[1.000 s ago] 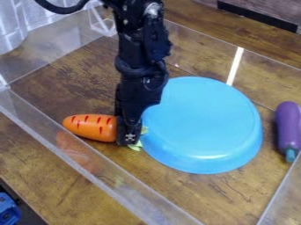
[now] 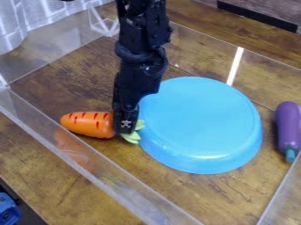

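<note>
An orange toy carrot (image 2: 88, 124) with dark stripes and pale green leaves lies on the wooden board at the left of the blue plate (image 2: 200, 119). My black gripper (image 2: 125, 125) is down over the carrot's leafy end, beside the plate's rim. Whether its fingers are open or shut on the carrot is hard to tell, as the arm hides them.
A purple toy eggplant (image 2: 288, 127) lies at the right, past the plate. Clear plastic walls border the board. Bare wood shows behind the carrot at the upper left and in front of the plate.
The gripper and carrot have shifted very slightly; the carrot still lies in about the same place, and the plate and eggplant are unmoved.
</note>
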